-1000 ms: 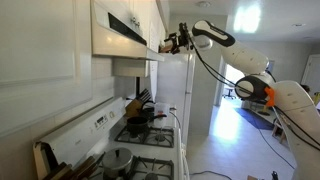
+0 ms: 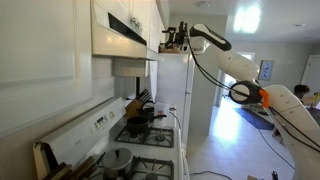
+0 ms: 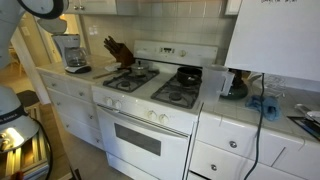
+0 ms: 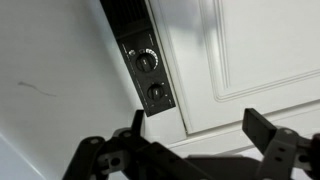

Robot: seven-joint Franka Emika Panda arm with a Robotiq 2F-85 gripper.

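Note:
My gripper (image 2: 177,38) is raised high, close to the white upper cabinets and above the stove's far end. In the wrist view, the two fingers of the gripper stand wide apart with nothing between them. Past the fingertips lies a black control panel (image 4: 147,65) carrying a larger knob (image 4: 147,60) and a smaller knob (image 4: 156,92). To its right is a white cabinet door (image 4: 265,50) with a raised moulding. The gripper itself cannot be made out in exterior view 2.
Below is a white stove (image 3: 150,100) with a dark pan (image 3: 189,75) and other cookware on top. A knife block (image 3: 119,50) and a coffee maker (image 3: 70,50) occupy the counter. The upper cabinets (image 2: 135,12) closely bound the gripper's side.
The gripper has risen slightly in exterior view 1, and its tilt has changed. The cookware stays where it was.

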